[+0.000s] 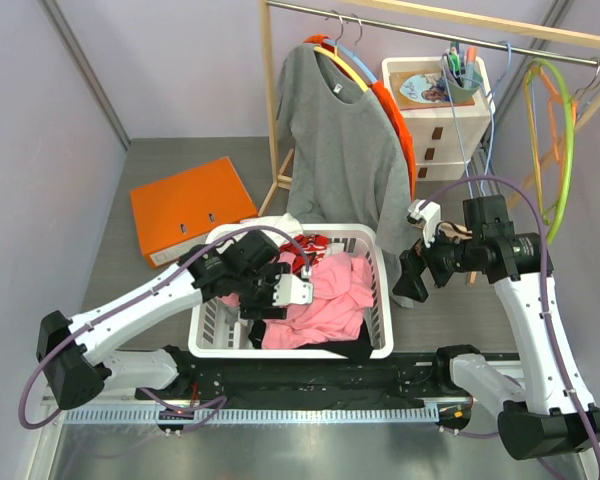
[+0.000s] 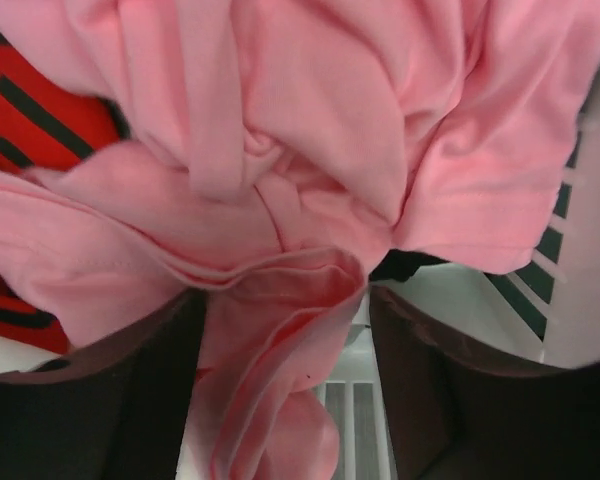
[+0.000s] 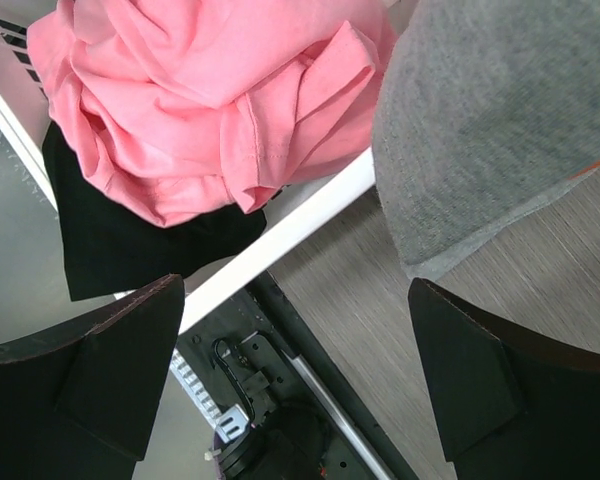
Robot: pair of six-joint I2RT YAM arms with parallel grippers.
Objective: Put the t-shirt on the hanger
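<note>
A crumpled pink shirt (image 1: 325, 300) lies in the white laundry basket (image 1: 378, 325) among red and black cloth. My left gripper (image 1: 265, 305) is down in the basket; in the left wrist view, a pink fold (image 2: 280, 340) lies between its fingers, which stand apart; whether they grip it is unclear. My right gripper (image 1: 412, 270) is open beside the basket's right side, with nothing between its fingers. Empty hangers, among them a green one (image 1: 566, 140), hang at the rail's right end. A grey shirt (image 1: 335, 170) hangs on the rail, its lower part beside the basket.
An orange folder (image 1: 180, 200) lies on the floor at left. A white drawer unit (image 1: 440, 135) with a cup of pens stands behind the rail (image 1: 400, 32). Bare floor shows left of the basket and below the right-hand hangers.
</note>
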